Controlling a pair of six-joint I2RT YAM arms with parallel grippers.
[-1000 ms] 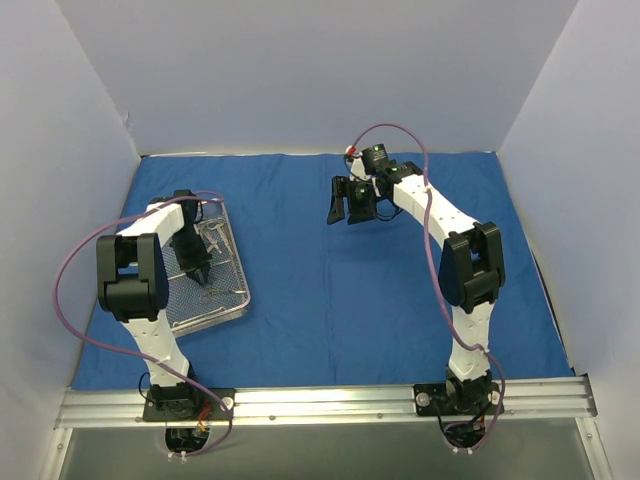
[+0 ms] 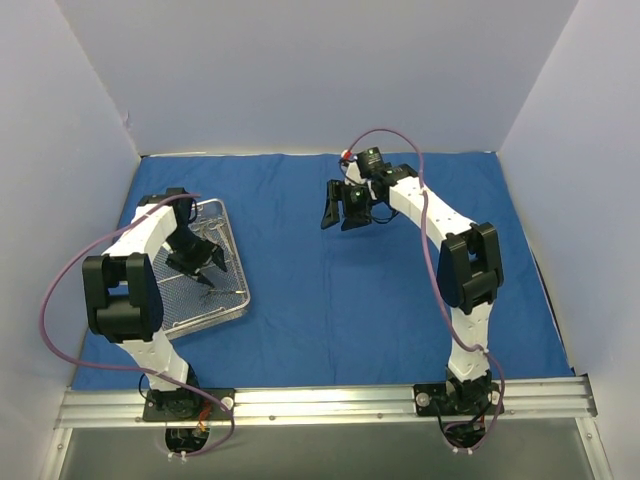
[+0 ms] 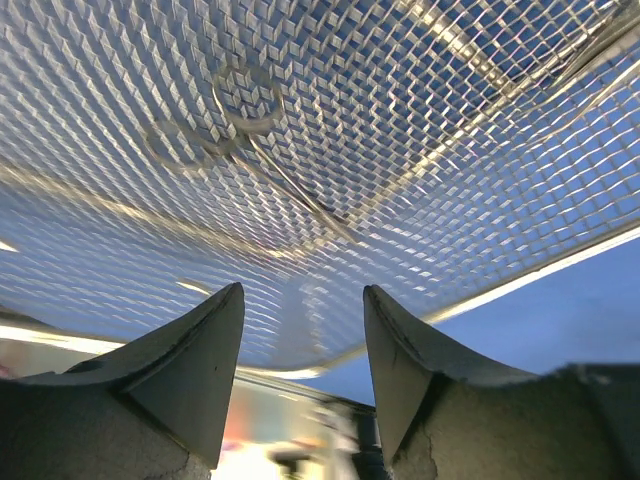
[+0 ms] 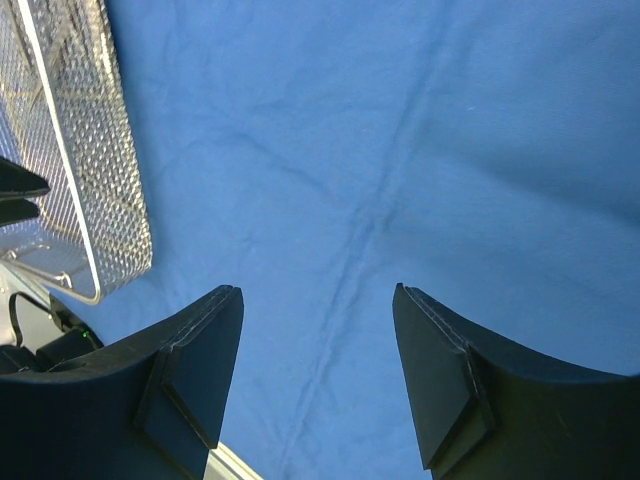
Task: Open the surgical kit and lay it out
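The wire-mesh instrument tray [image 2: 240, 308] lies at the left of the blue cloth. My left gripper [image 2: 200, 262] hangs over it, open and empty in the left wrist view, above ring-handled scissors [image 3: 290, 185]. More slender metal instruments [image 3: 590, 55] lie at the upper right of that view; some low in the tray are blurred. My right gripper [image 2: 342, 210] is over bare cloth at the middle back, open with nothing between its fingers; the tray's edge shows left in the right wrist view.
The blue cloth [image 2: 330, 300] is clear across the middle and right. Grey walls [image 2: 330, 80] enclose the back and sides. A metal rail [image 2: 320, 398] runs along the front edge.
My left gripper has risen and turned slightly over the tray, its fingers spreading apart in the top view. The right gripper has shifted slightly left.
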